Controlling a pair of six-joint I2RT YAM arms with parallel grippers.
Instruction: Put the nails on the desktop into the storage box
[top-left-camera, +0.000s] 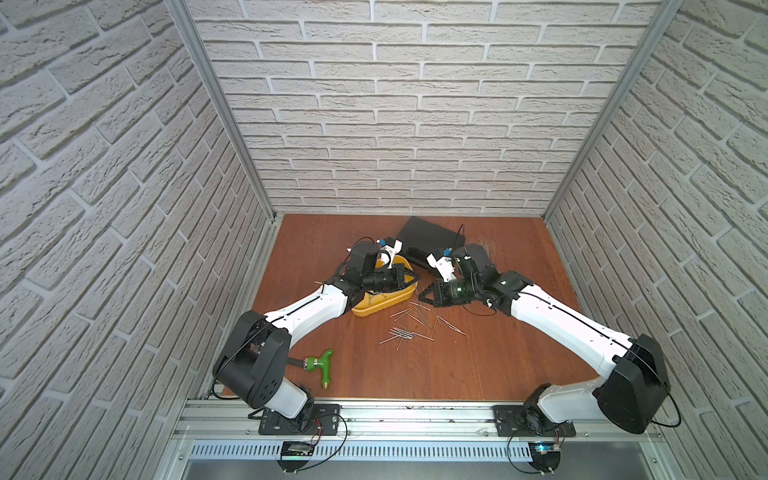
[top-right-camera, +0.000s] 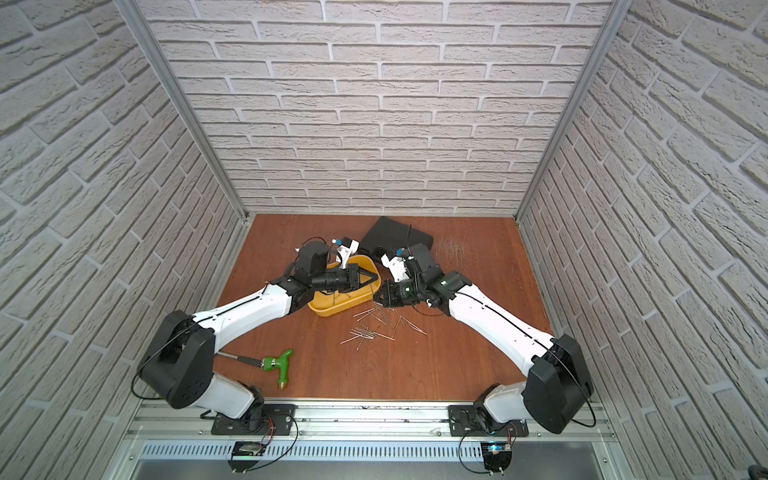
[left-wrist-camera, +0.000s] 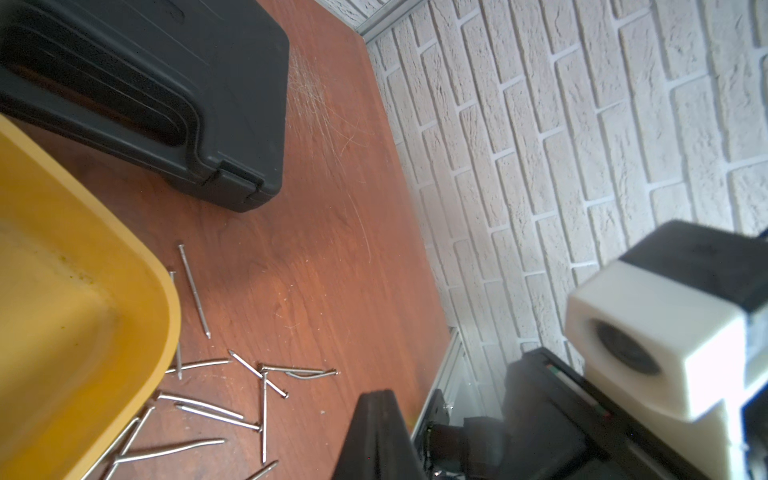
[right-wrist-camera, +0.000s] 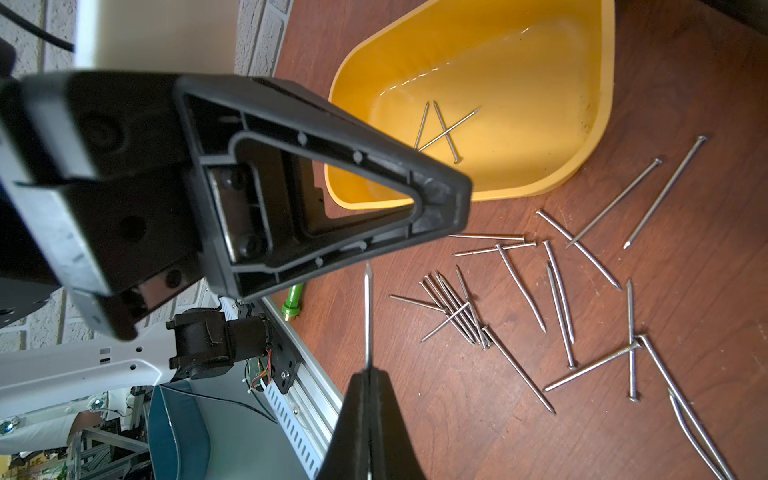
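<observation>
In the right wrist view my right gripper is shut on a slender nail (right-wrist-camera: 368, 320) that points straight out past its tips. The nail's pointed end lies close to the lower edge of the left gripper; touching or apart, I cannot tell. My left gripper (top-left-camera: 417, 278) hangs over the right end of the yellow storage box (top-left-camera: 384, 306). Its fingertips (left-wrist-camera: 386, 416) look close together in the left wrist view, with no nail visible between them. Three nails (right-wrist-camera: 446, 132) show inside the box. Several loose nails (right-wrist-camera: 516, 372) lie scattered on the desktop, some bunched.
A black case (left-wrist-camera: 184, 88) stands behind the box. Near the front left lies a green T-handled tool (top-left-camera: 320, 366). The desktop's right side (top-left-camera: 520, 344) is clear. The two grippers are very near each other.
</observation>
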